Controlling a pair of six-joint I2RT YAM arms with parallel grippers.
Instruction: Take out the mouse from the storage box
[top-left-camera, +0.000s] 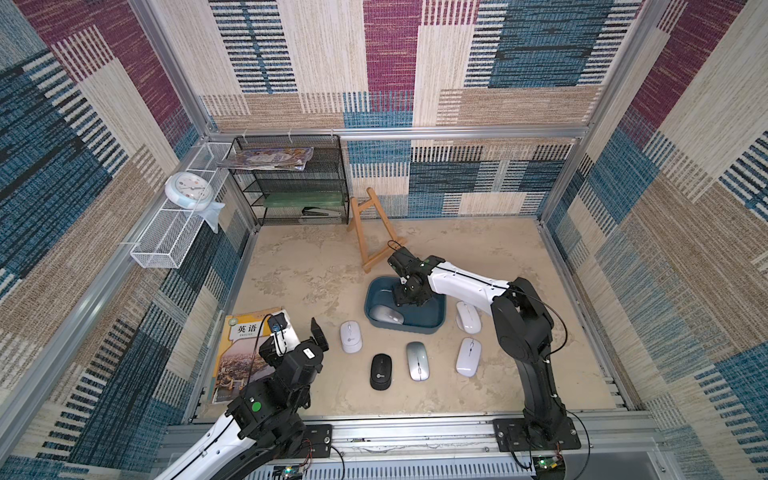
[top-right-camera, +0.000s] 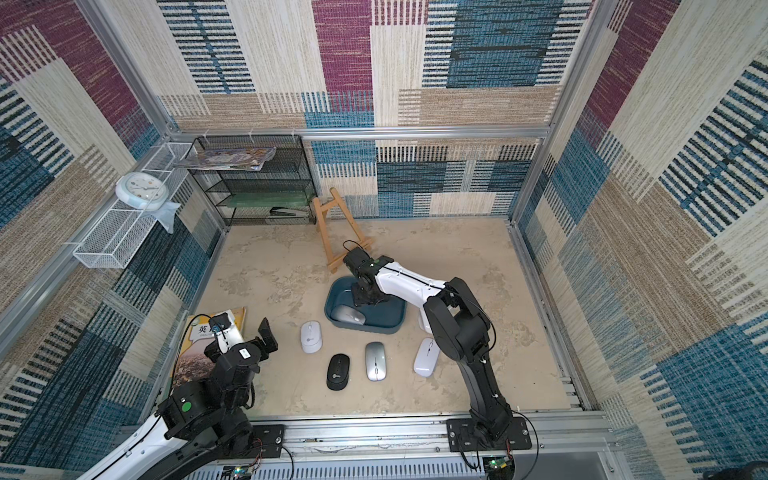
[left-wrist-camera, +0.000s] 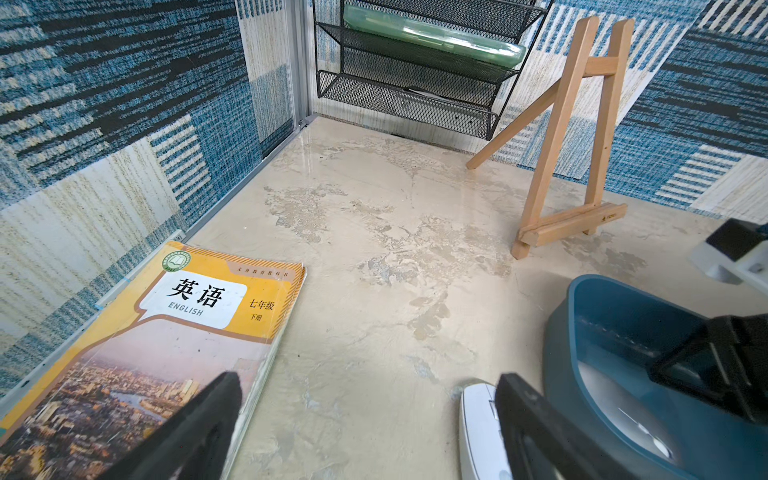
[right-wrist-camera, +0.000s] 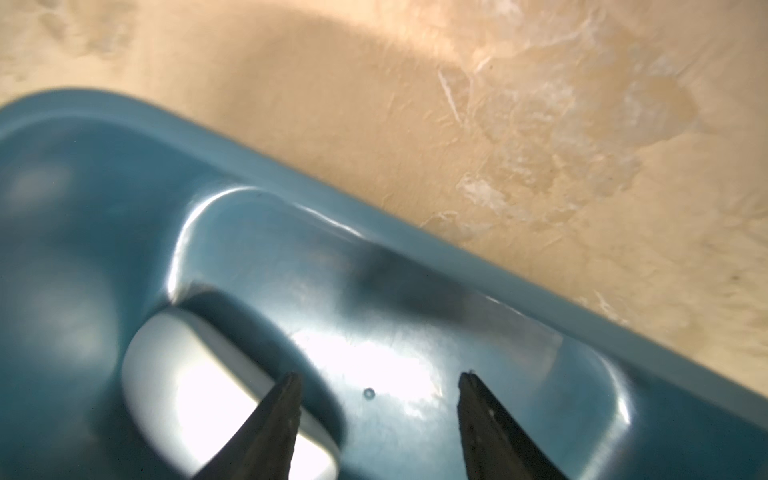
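Note:
A grey mouse (top-left-camera: 389, 314) lies in the near left part of the dark blue storage box (top-left-camera: 438, 318); the right wrist view shows the mouse's pale body (right-wrist-camera: 204, 392) at lower left. My right gripper reaches down into the box, its fingers part open. Nothing sits between its fingers; the left finger (right-wrist-camera: 272, 424) overlaps the mouse's edge in view, and whether they touch I cannot tell. Over by the textbook, my left gripper stands open and empty, left of the box.
Outside the box lie a white mouse (top-left-camera: 350, 337), a black mouse (top-left-camera: 381, 372), a silver mouse (top-left-camera: 417, 361) and more white mice (top-left-camera: 468, 357). A wooden easel (top-left-camera: 361, 232) stands behind. The textbook (top-left-camera: 240, 356) is far left. Table room is free at the back right.

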